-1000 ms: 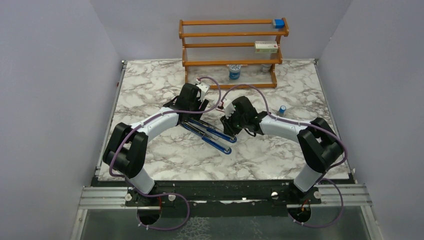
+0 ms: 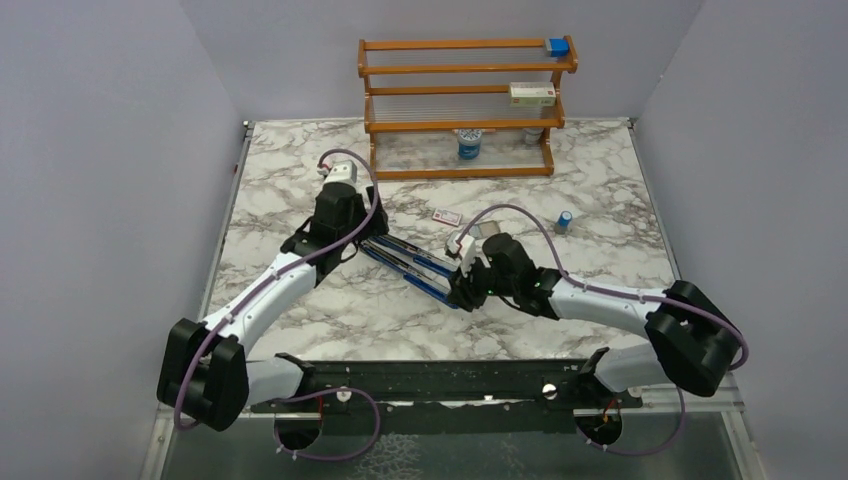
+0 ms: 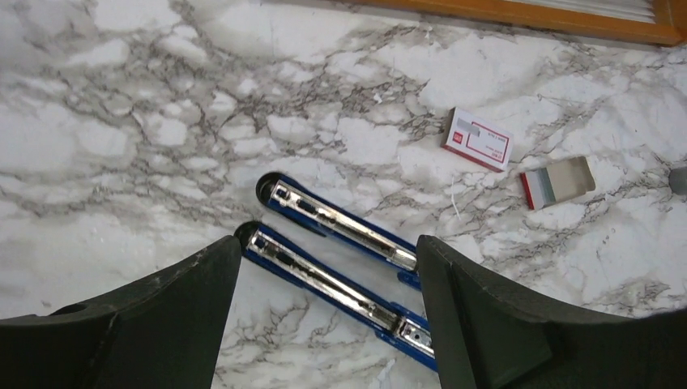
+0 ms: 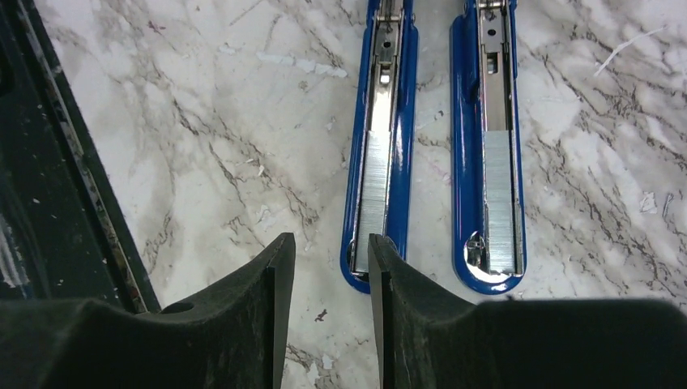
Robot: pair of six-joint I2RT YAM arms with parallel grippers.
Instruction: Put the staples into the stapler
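Note:
Two long blue staplers lie unfolded side by side on the marble table: a far stapler point(image 3: 340, 220) and a near stapler point(image 3: 312, 273). In the right wrist view, grey strips of staples lie in the near stapler point(image 4: 374, 178) and the far stapler point(image 4: 498, 186). My right gripper is open with nothing between its fingers, one fingertip overlapping the near stapler's end in view. Above the other ends hangs my left gripper, wide open and empty. A white-and-red staple box point(image 3: 478, 139) lies behind, beside its pulled-out tray point(image 3: 571, 180).
A wooden rack point(image 2: 465, 126) stands at the back, holding a blue-and-white tub point(image 2: 469, 144) and boxes. A small blue-topped container point(image 2: 563, 222) stands to the right. The table's front left is clear.
My left arm has swung left and come nearer. After moving right and back from the staplers, my right gripper has come forward over their right ends. The staplers appear unmoved.

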